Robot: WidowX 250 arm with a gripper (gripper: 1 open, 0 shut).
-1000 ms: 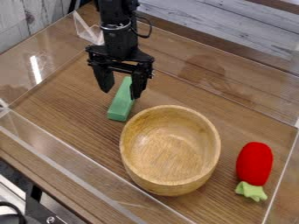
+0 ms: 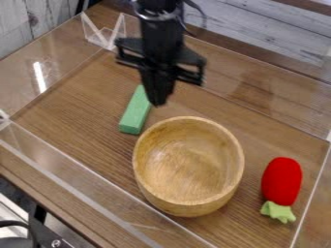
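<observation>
The black gripper (image 2: 159,97) hangs over the upper middle of the wooden table, blurred, its tips near the upper end of a green block (image 2: 134,112); it looks shut, with nothing visible between its fingers. The green block lies on the table just left of a large tan wooden bowl (image 2: 187,167), which is empty.
A red object with a pale green top (image 2: 281,184) lies at the lower right, beside the bowl. The left part of the table (image 2: 65,126) and the area at the upper right are clear. Raised edges border the table.
The arm has moved right and grown larger in view since about a second ago, now blurred. The green block, bowl and red object appear in the same places.
</observation>
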